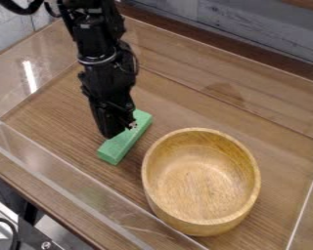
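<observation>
A green rectangular block (125,138) lies flat and diagonal on the wooden table, left of a yellow bowl (201,179). The black gripper (120,125) is above and behind the block's upper-left side, its fingers pointing down. Whether it touches the block, and how far its fingers are open, is unclear.
The table (225,68) is mostly clear at the back and right. The yellow bowl takes up the lower right, close to the block. Black cables lie at the lower-left edge.
</observation>
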